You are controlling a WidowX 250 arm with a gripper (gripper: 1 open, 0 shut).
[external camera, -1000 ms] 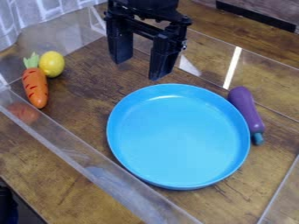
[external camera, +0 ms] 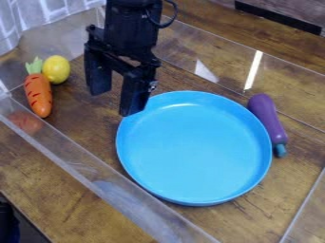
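My black gripper hangs open over the wooden surface at the upper middle, just above and left of a round blue plate, with no object visible between its fingers. A toy carrot lies at the left, and a yellow lemon sits behind it. At the right, a purple eggplant lies beside the plate.
Clear barrier edges run along the lower left and around the area. The plate is empty, and bare wood shows between the carrot and the plate and at the back right.
My gripper has moved left and downward in the view, away from above the plate's back toward the carrot side. The plate and toys have not visibly moved.
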